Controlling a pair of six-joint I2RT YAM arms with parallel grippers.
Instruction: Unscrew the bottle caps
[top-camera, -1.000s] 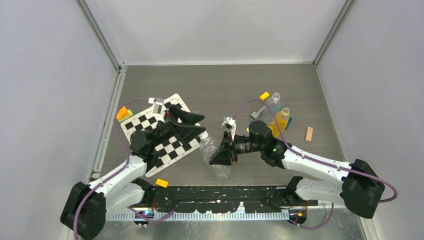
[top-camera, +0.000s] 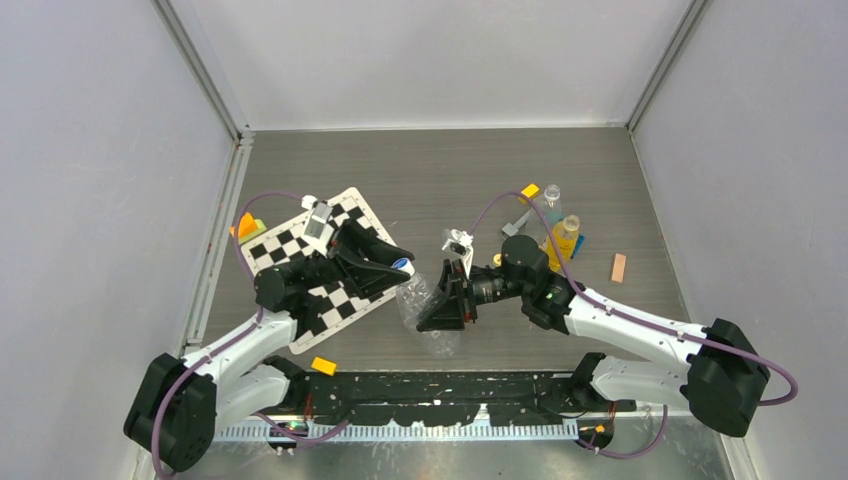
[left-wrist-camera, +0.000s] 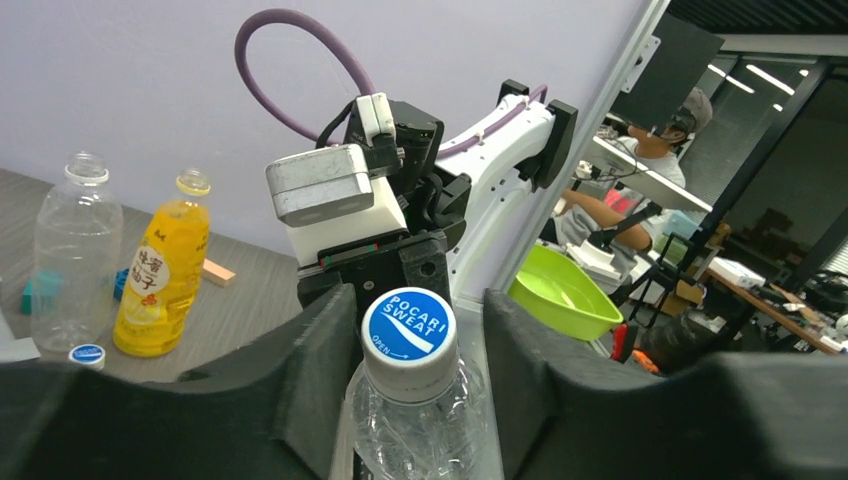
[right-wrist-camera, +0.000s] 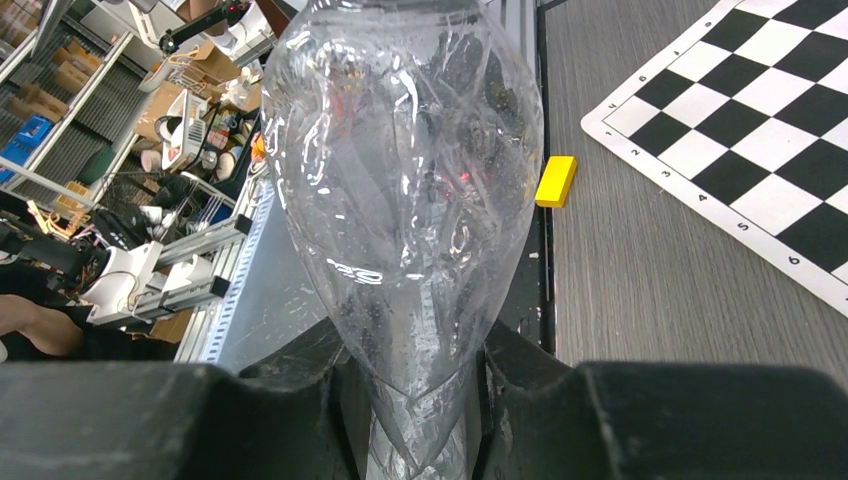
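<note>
A clear plastic bottle (right-wrist-camera: 410, 170) is held at its narrowed lower part by my right gripper (top-camera: 442, 308), whose fingers (right-wrist-camera: 525, 410) press on both sides. Its white cap with a blue top (left-wrist-camera: 408, 330) faces the left wrist view, sitting on the bottle neck. My left gripper stands part open with one finger on each side of that cap; gaps show between cap and fingers. From above, the cap (top-camera: 403, 265) lies at the left fingertips. A loose blue-topped cap (left-wrist-camera: 87, 355) rests on the table beside two uncapped bottles.
An empty clear bottle (left-wrist-camera: 78, 250) and a yellow-filled bottle (top-camera: 567, 232) stand at the right, behind my right arm. A checkerboard (top-camera: 350, 313) lies under the left arm. Small blocks, some yellow (top-camera: 324, 366), one wooden (top-camera: 618, 268), lie about. The table's back middle is clear.
The left gripper's fingers have drawn closer together and come down around the cap, whose blue top now shows from above. The right gripper and the bottle have barely shifted.
</note>
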